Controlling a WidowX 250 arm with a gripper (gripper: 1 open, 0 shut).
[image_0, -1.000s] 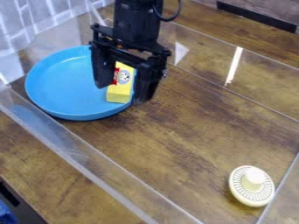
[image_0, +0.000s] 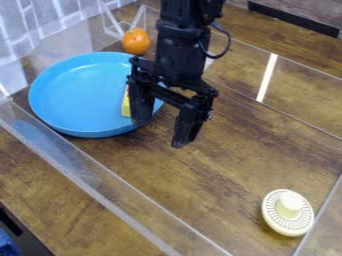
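My black gripper (image_0: 168, 110) hangs over the wooden table at the right edge of a blue plate (image_0: 70, 95), open, with its two fingers spread. A yellow object (image_0: 127, 103) rests on the plate, mostly hidden behind my left finger. An orange round object (image_0: 135, 42) sits behind the plate at the back.
A white round ribbed object (image_0: 287, 212) lies at the front right. Clear walls border the table at the left and right. The middle and right of the wooden table (image_0: 234, 150) are bare, apart from the white round ribbed object at the front right and a white tape strip at the back right.
My gripper has moved toward the front and slightly right, now covering more of the yellow object and uncovering the orange object at the back.
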